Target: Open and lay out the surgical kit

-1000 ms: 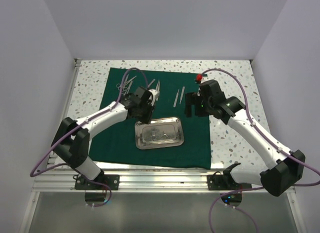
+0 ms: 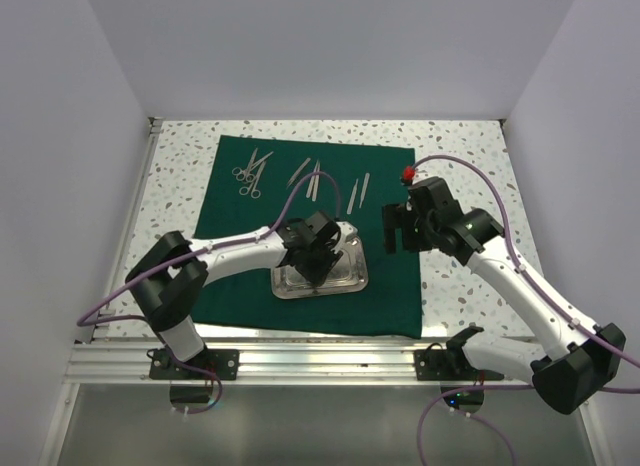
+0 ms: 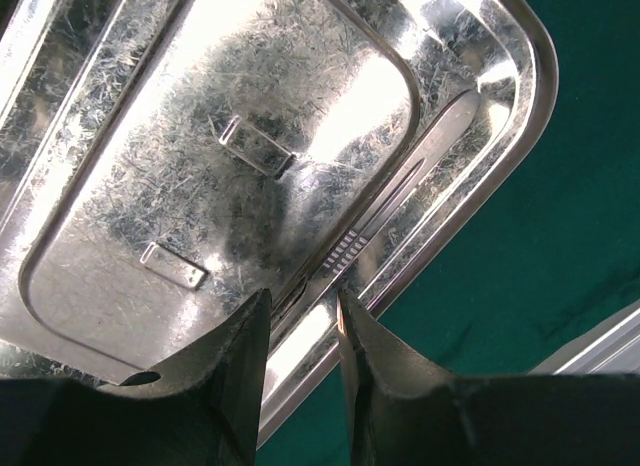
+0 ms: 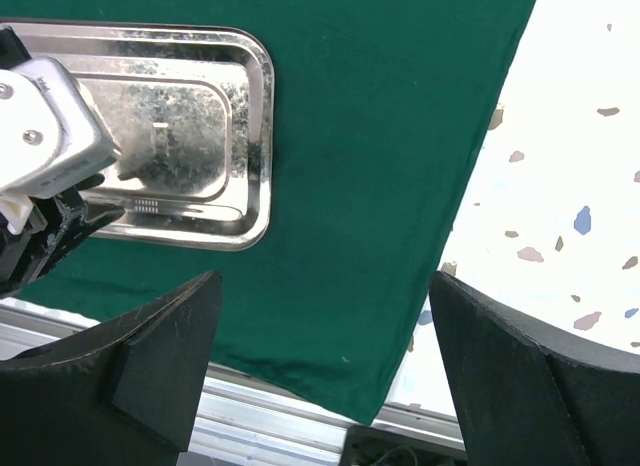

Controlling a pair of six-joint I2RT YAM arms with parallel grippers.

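Note:
The metal tray (image 2: 352, 278) rests on the green cloth (image 2: 240, 304). Inside it, along one long edge, lies a slim scalpel handle (image 3: 440, 136). My left gripper is over that edge, partly open, its two fingers on either side of the handle's near end; whether they touch it I cannot tell. Off to the right, above the cloth's edge, my right gripper (image 2: 396, 227) stands open, with only cloth and table visible between its fingers. Laid out on the cloth's upper half are scissors (image 2: 255, 179), tweezers (image 2: 313, 182) and two thin instruments (image 2: 364, 188).
Speckled table (image 2: 470, 286) shows bare at the right and left of the cloth. The metal rail (image 2: 325, 356) runs along the front. Walls enclose the left, back and right sides. Cloth between tray and right edge is clear.
My left gripper has moved from the tray's upper-left edge rightward and down over its near side. The right arm has shifted slightly right and toward the front.

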